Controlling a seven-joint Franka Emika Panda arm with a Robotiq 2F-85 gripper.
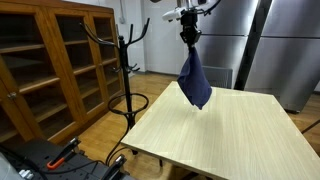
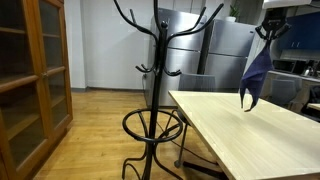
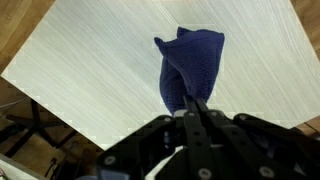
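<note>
A dark blue cloth hangs in loose folds over the table, its upper end pinched in my gripper. In the second exterior view the same cloth dangles, its lower tip near or above the tabletop; a gap is hard to judge there. Seen from the wrist, the cloth spreads out below the shut fingers, against the pale tabletop. The pinched part itself is mostly hidden by the fingers.
The pale wooden table is otherwise bare. A black coat rack with curved hooks stands beside its left edge. Chairs are at the far side, with a glass-fronted cabinet at the left.
</note>
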